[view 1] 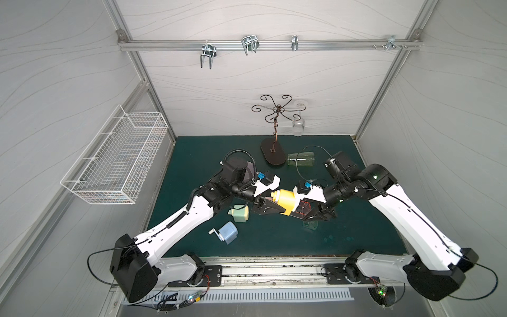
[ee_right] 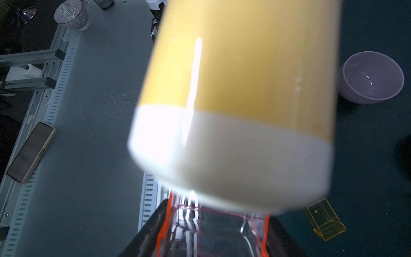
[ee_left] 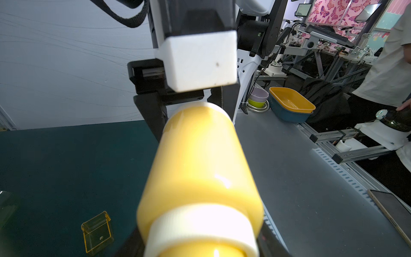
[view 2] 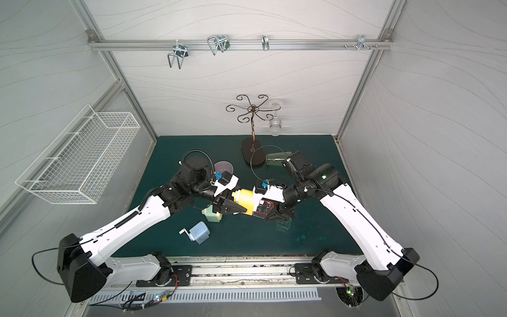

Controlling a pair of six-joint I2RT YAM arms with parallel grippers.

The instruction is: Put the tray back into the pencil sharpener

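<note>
A yellow pencil sharpener (view 1: 285, 201) with a white end band is held above the table by my left gripper (view 1: 271, 205), shut around its left end. Just to its right, my right gripper (view 1: 312, 212) is shut on a clear, red-edged tray (ee_right: 214, 231). In the right wrist view the tray lies close below the sharpener's white end, which covers its far edge. Whether tray and sharpener touch cannot be told. The sharpener's opening is hidden in the wrist views.
Left of centre on the table are a green sharpener (view 1: 240, 213) and a blue sharpener (view 1: 228, 232). An amber clear tray (ee_right: 326, 219) lies below the grippers. Farther back are a purple bowl (view 2: 224, 167), a clear glass (view 1: 302, 159) and a metal stand (view 1: 273, 152).
</note>
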